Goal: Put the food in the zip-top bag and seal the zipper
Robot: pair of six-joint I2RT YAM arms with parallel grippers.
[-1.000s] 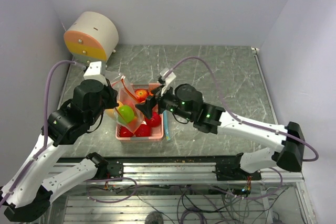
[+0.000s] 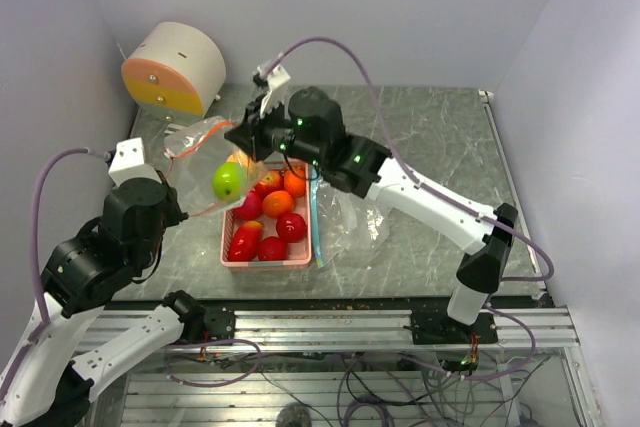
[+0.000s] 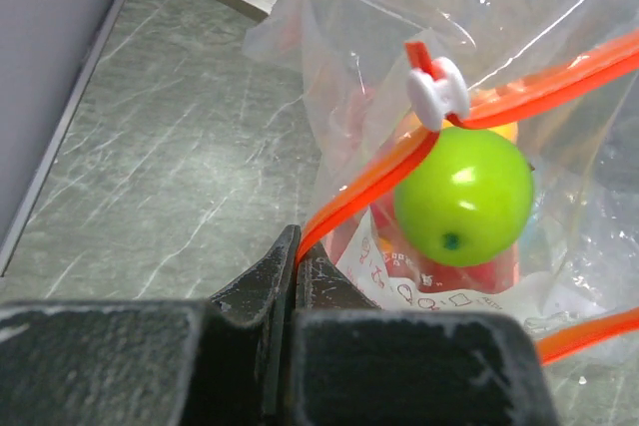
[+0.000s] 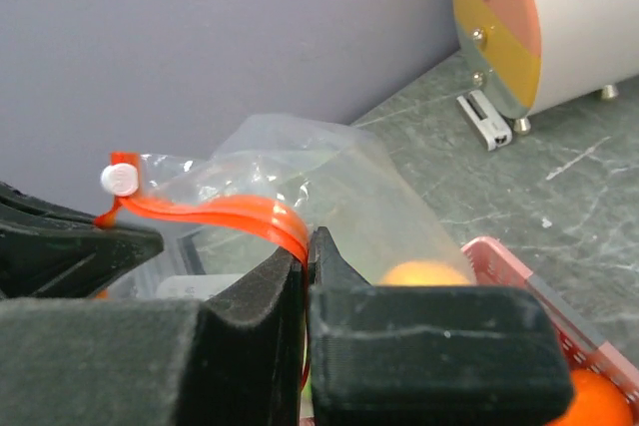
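Observation:
The clear zip top bag (image 2: 196, 169) is stretched open between my two grippers, above the table. A green apple (image 3: 464, 197) hangs inside it, with a yellow-orange fruit (image 4: 427, 273) beyond. On the bag's orange zipper strip sits the white slider (image 3: 437, 95), close to my left gripper. That gripper is shut on one edge of the zipper, at the bag's left side in the top view. My right gripper, at the mouth's far right side, is shut with the orange strip running between its fingertips.
A pink basket (image 2: 267, 265) of fruit and vegetables stands below and right of the bag. Right of it lies another clear bag (image 2: 350, 222) with a blue strip. A rounded cabinet (image 2: 190, 55) stands at the back left; the table's right side is clear.
My right gripper has moved away from the basket, up and left in the top view. My left gripper has moved left and nearer the front. The bag's mouth is spread wider.

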